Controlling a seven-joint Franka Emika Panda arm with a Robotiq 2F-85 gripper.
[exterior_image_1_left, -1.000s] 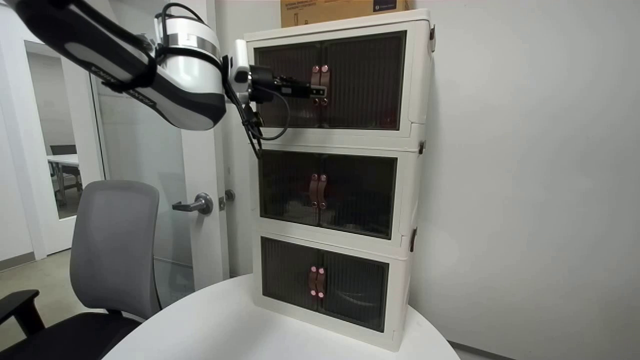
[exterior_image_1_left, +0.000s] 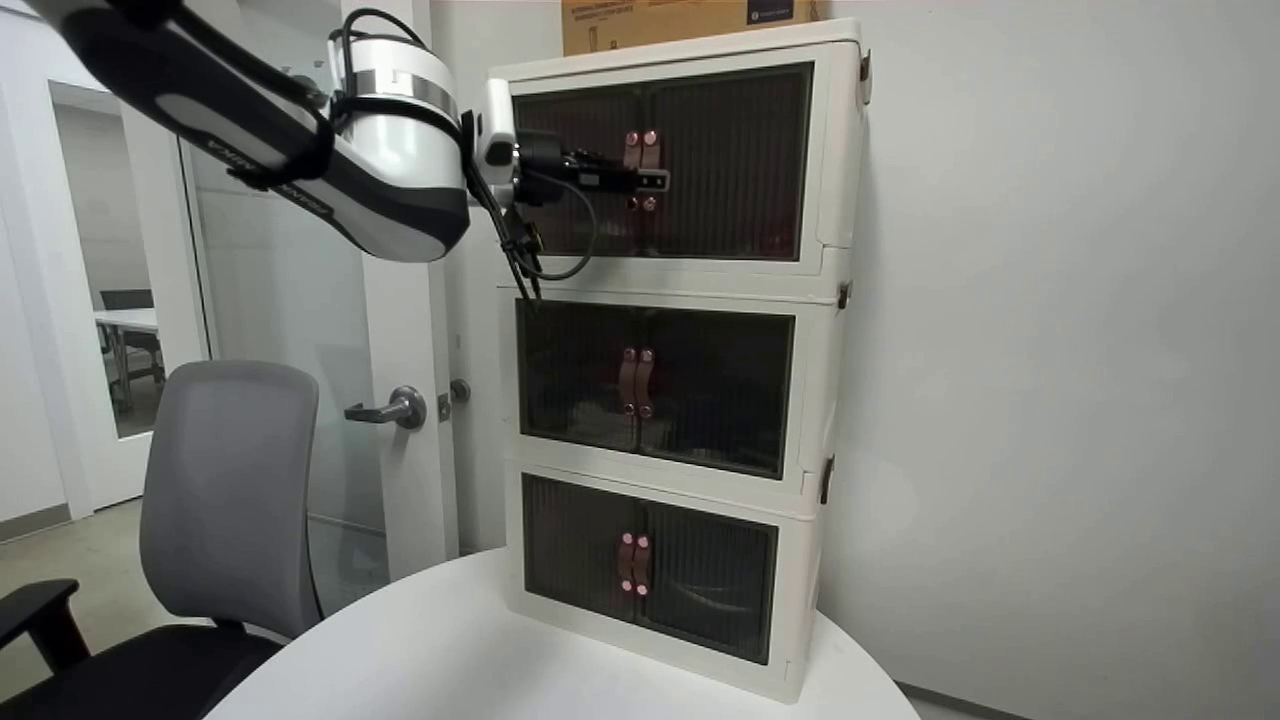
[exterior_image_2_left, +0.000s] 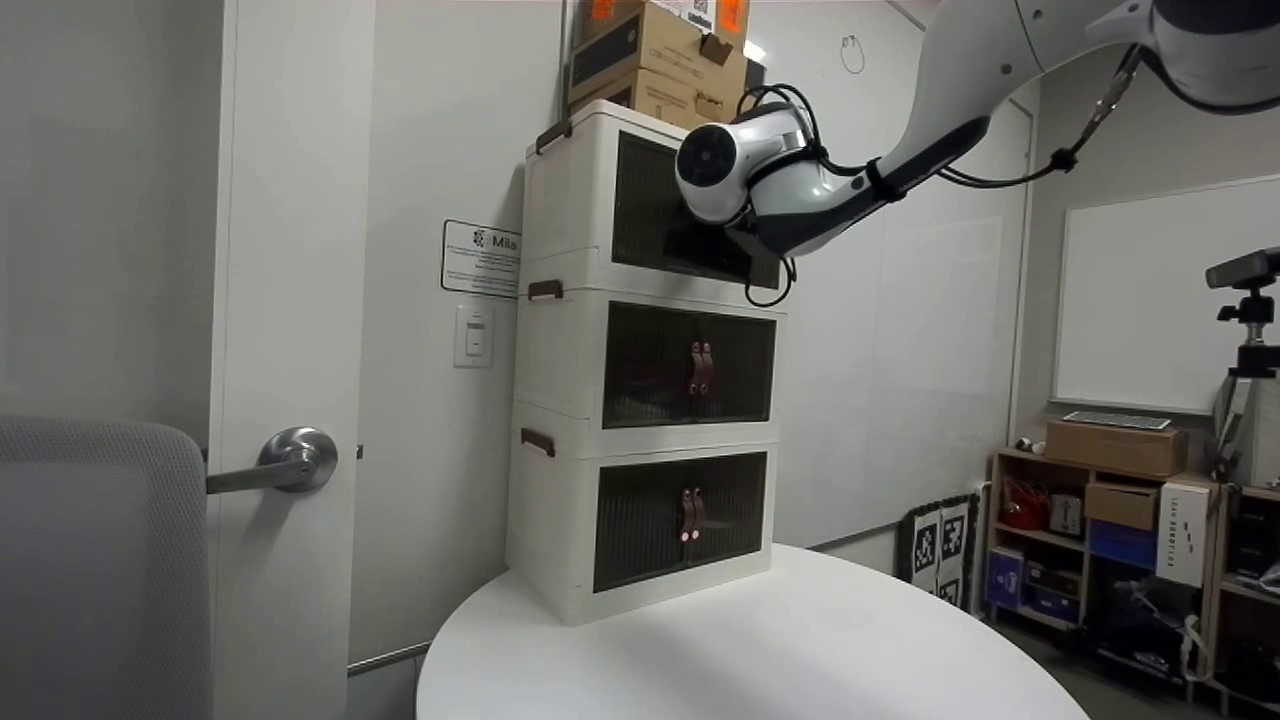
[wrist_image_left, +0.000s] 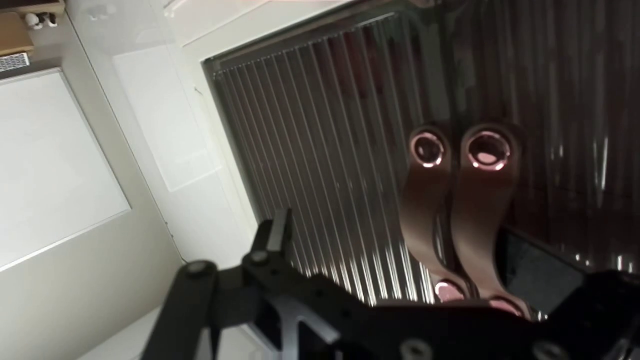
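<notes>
The top cabinet's two dark ribbed doors (exterior_image_1_left: 732, 150) are closed. A pair of brown strap handles (wrist_image_left: 483, 207) with copper-coloured rivets meets at their centre seam. My gripper is open at these handles. In the wrist view the straps appear between the spread fingers, close to the right finger (wrist_image_left: 537, 273) and far from the left one (wrist_image_left: 277, 234). Whether the right finger touches a strap or reaches behind it I cannot tell. In exterior view 1 the gripper (exterior_image_1_left: 653, 181) overlaps the handles' middle; in exterior view 2 the arm hides it.
Below are the closed middle cabinet (exterior_image_1_left: 708, 384) and bottom cabinet (exterior_image_1_left: 708, 582), stacked on a round white table (exterior_image_2_left: 816, 624). Cardboard boxes (exterior_image_2_left: 666, 54) rest on top. A grey chair (exterior_image_1_left: 228, 480) stands left of the table. The table's front is bare.
The arm and gripper have shifted slightly to the right in exterior view 1, bringing the fingertips past the handles. The cabinets look unchanged.
</notes>
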